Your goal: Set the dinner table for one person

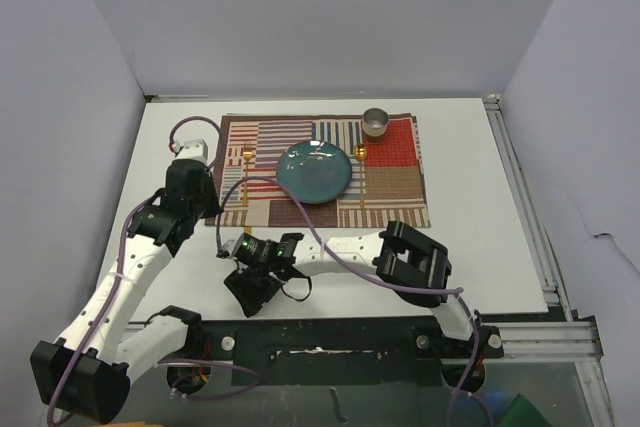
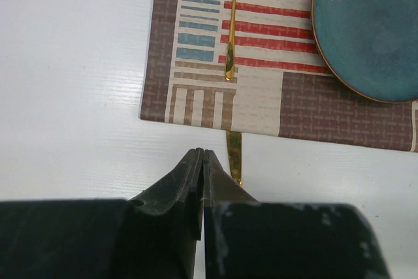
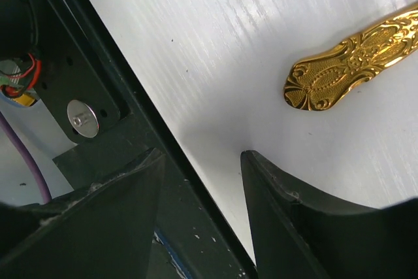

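Note:
A teal plate (image 1: 314,172) lies on the striped placemat (image 1: 400,192), with a gold utensil (image 2: 230,50) on its left and a gold spoon (image 1: 361,155) on its right. A metal cup (image 1: 375,124) stands at the mat's upper right. Off the mat's lower-left edge lies a gold piece of cutlery (image 2: 234,151), partly hidden. My right wrist view shows an ornate gold handle (image 3: 353,63) flat on the white table, apart from my right gripper, which is open and empty above the front edge. My left gripper is shut, nothing visible between its fingers.
The dark front rail (image 1: 340,337) runs below the table (image 1: 480,207). The table's right side is clear. My right arm crosses the space in front of the mat and hides part of it.

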